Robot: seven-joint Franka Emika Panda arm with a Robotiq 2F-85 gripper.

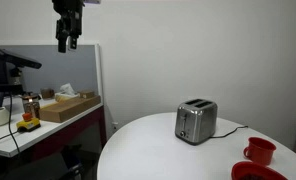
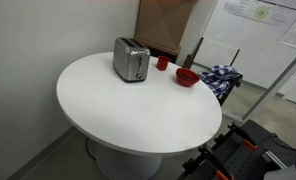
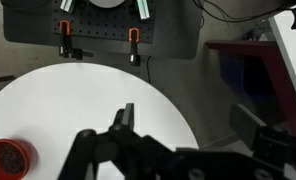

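Observation:
A silver two-slot toaster [image 1: 196,124] stands upright on the round white table [image 1: 138,155]. To its right are a red mug [image 1: 259,151] and a red bowl [image 1: 240,170], the latter cut by the frame edge. Exterior view 2 shows the toaster [image 2: 131,62], mug [image 2: 162,63] and bowl [image 2: 187,78] together on the far part of the tabletop. My gripper [image 1: 67,46] hangs high at the upper left of exterior view 1, open and apart from all the objects. Below it in the wrist view, the red bowl [image 3: 23,146] holds something dark brown.
A side counter [image 1: 48,128] at the left carries a cardboard box [image 1: 73,106], jars and small items. The toaster's cord trails rightward on the table. A checkered cloth [image 2: 224,78] lies beyond the bowl. Much of the tabletop is bare.

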